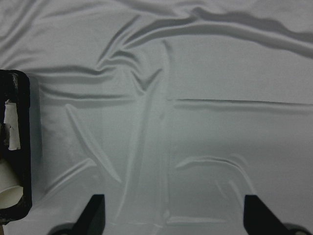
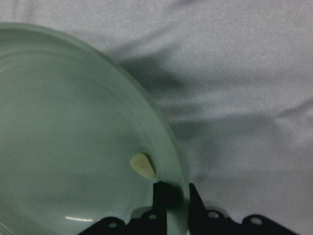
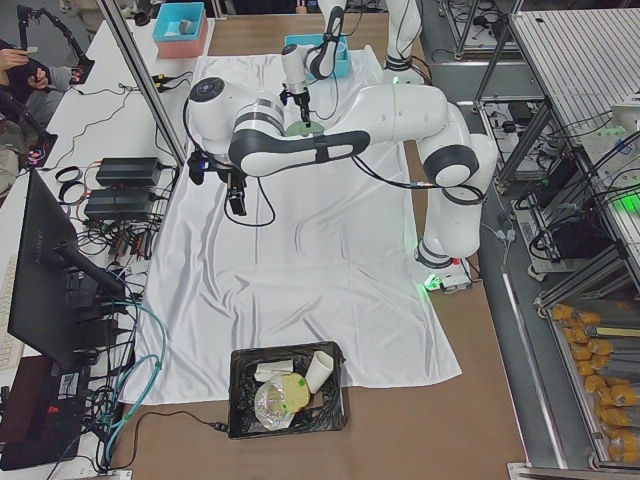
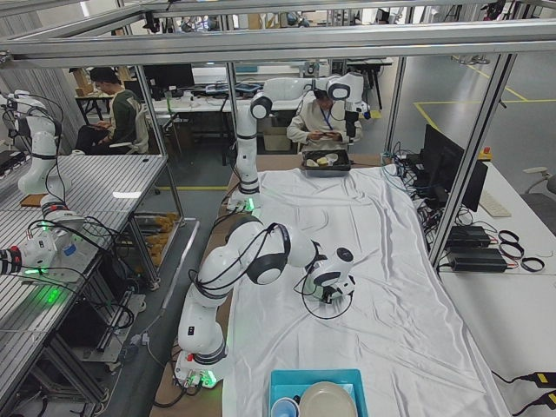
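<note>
A pale green plate (image 2: 83, 122) with a small cream scrap (image 2: 143, 165) fills much of the right wrist view. My right gripper straddles the plate's rim, one finger inside and one outside, shut on it. In the camera left view that gripper (image 3: 303, 110) is at the back, over the plate. My left gripper hangs open over bare white cloth, with a black lined bin (image 1: 24, 196) at the edge of its view.
The black bin (image 3: 237, 410) holds waste items at the cloth's front edge. A blue basin (image 4: 278, 382) with dishes stands at the other end. The cloth (image 3: 290, 270) between is largely clear.
</note>
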